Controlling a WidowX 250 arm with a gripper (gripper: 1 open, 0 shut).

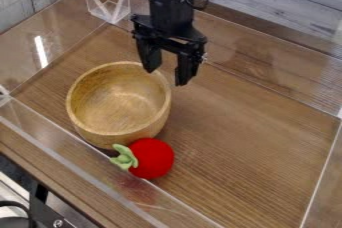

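The black robot arm reaches down from the top of the view, and its open gripper (170,68) hangs above the back right rim of a tan bowl (104,114). Nothing shows between its fingers. A red object with a green top, like a toy tomato or strawberry (151,160), lies on the wooden table just in front of the bowl.
The wooden table (254,142) is bare to the right and behind the arm. A pale clear holder (107,4) stands at the back left. Raised edges border the table at the left and back.
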